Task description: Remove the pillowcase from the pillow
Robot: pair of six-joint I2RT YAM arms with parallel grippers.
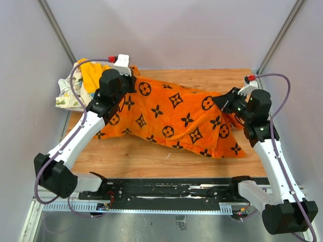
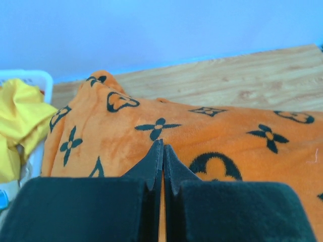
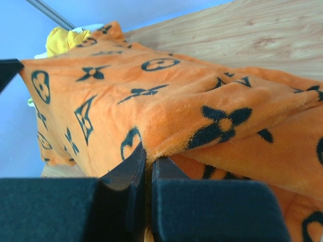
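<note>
The orange pillowcase (image 1: 176, 116) with black motifs spans the table, rumpled and raised at both ends; whether the pillow is inside I cannot tell. My left gripper is shut over its left part; in the right wrist view the fabric rises to a dark tip at the left edge, apparently pinched there. My right gripper is shut on a bunched fold of the pillowcase at its right end, in the top view at the right side of the table.
A white basket (image 2: 43, 80) with yellow cloth (image 1: 91, 75) and pale fabric stands at the back left. Bare wood (image 1: 166, 166) shows along the front and back of the table, bounded by walls.
</note>
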